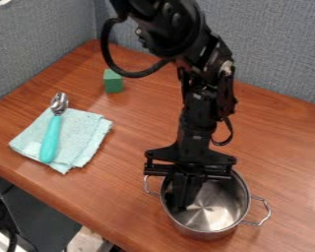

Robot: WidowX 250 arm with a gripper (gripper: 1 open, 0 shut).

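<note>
My black gripper (184, 187) reaches down into a steel pot (219, 211) with two side handles at the front right of the table. Its fingers are inside the pot at the left part, and whether they are open, shut or holding something is hidden by the gripper's body and the dark interior.
A folded pale cloth (84, 139) lies on the left of the wooden table (134, 207), with a turquoise-handled scoop (51, 138) on it. A green block (114, 82) stands at the back left. The table's right side is otherwise clear; its front-left edge drops away.
</note>
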